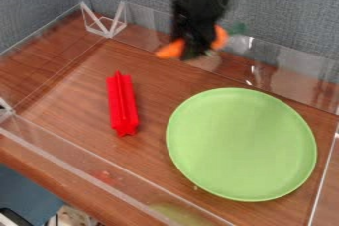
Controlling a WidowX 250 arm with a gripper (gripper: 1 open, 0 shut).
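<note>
My gripper [195, 42], blurred by motion, is up at the back middle of the view, shut on an orange carrot [171, 50] with green leaves. The carrot is raised above the table behind the green plate [241, 146], which is empty. A red bar-shaped object [122, 103] lies on the wooden table to the left of the plate.
A clear triangular bracket [103, 22] stands at the back left corner. Clear low walls edge the wooden table [66, 81]. The left part of the table is mostly free. A grey padded wall rises behind.
</note>
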